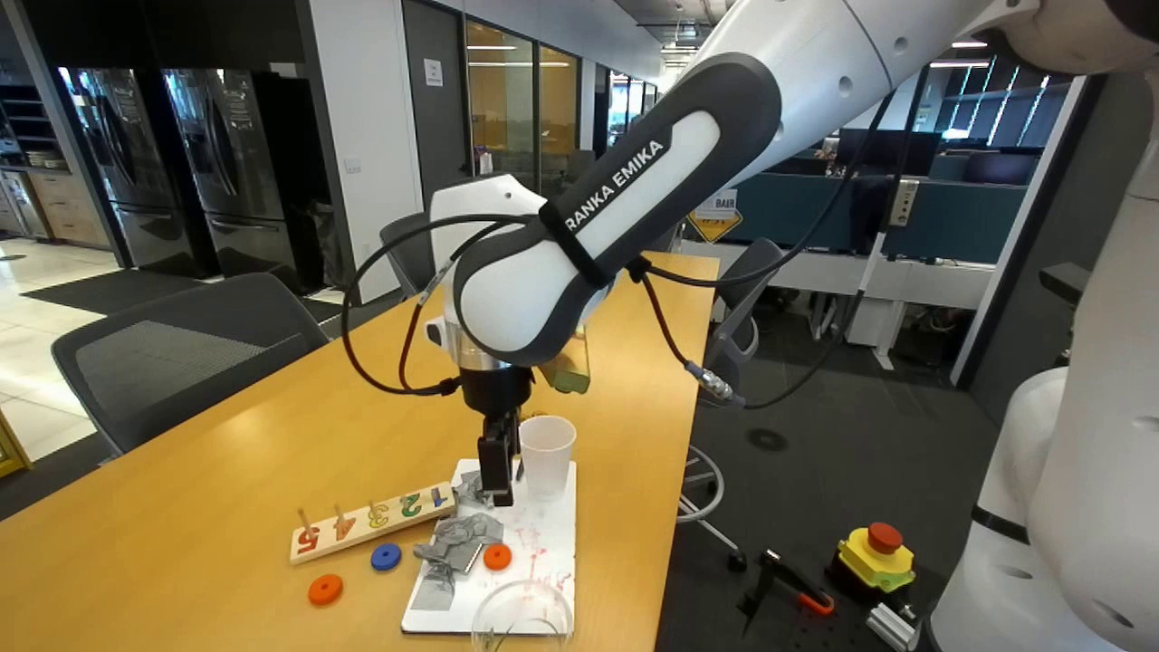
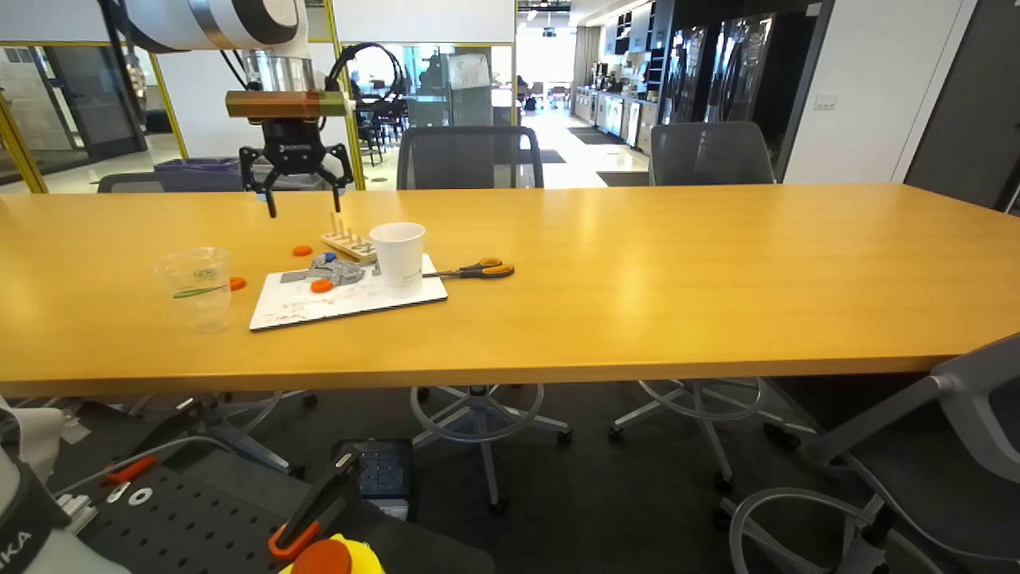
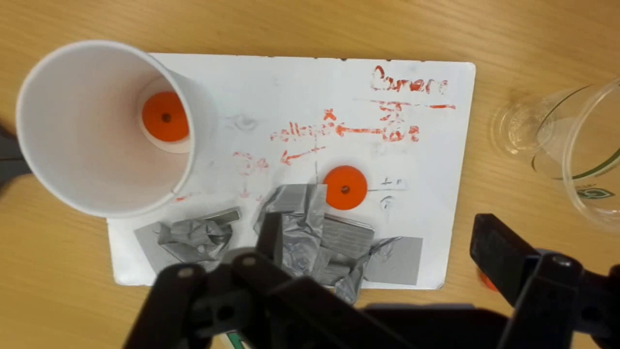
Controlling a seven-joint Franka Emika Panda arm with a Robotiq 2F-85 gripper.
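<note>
My gripper (image 2: 304, 212) hangs open above the table, its fingers wide apart and nothing between them. A white cup (image 3: 104, 174) stands upright at one end of the whiteboard (image 3: 232, 75), and an orange ring (image 3: 155, 116) lies inside it. Another orange ring (image 3: 352, 199) rests on the board beside crumpled grey tape (image 3: 300, 209). Off the board are a blue ring (image 1: 386, 556) and two more orange rings (image 1: 325, 589). The wooden peg board (image 1: 375, 522) with painted numbers lies along the whiteboard's side, several pegs standing bare.
A clear plastic cup (image 2: 201, 287) stands past the whiteboard's end opposite the white cup. Scissors (image 2: 485, 269) with orange and black handles lie beside the white cup. Most of the table (image 2: 717, 277) is bare.
</note>
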